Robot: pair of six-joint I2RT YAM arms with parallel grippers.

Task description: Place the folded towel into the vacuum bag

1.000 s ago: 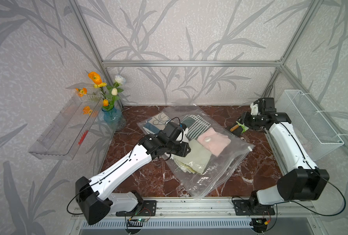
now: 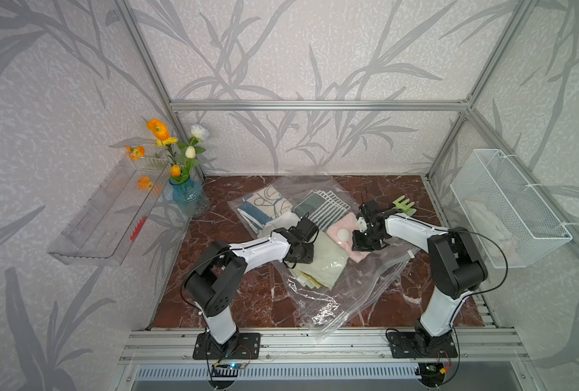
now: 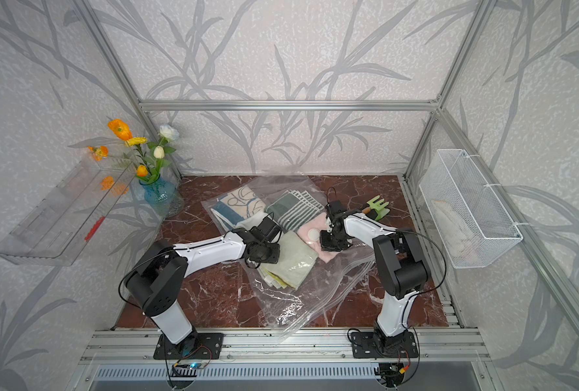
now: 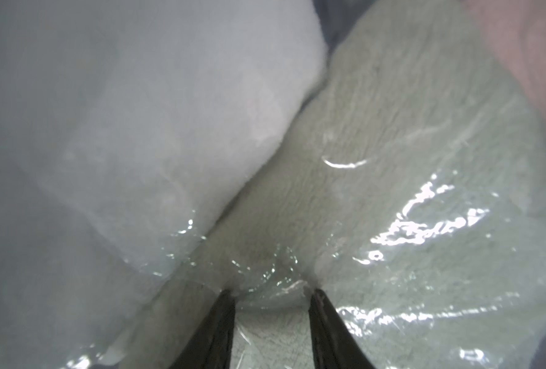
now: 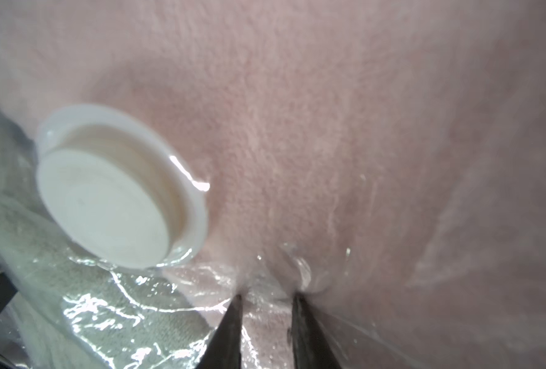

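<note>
A clear vacuum bag lies on the marble table with folded towels beneath its film: patterned blue-cream, striped, white, pale green and pink. My left gripper, part open, presses on the film over the pale green towel. My right gripper rests on the film over the pink towel beside the bag's round white valve. Its fingers are close, with film bunched at the tips; whether they grip it is hard to see.
A vase of flowers stands at back left, beside a clear wall basket. A white wire basket hangs at right. A green rake-like tool lies at back right. Bare table shows at front left.
My right gripper has moved left and down from the back right onto the pink towel. My left gripper has lowered onto the bag over the pale green towel.
</note>
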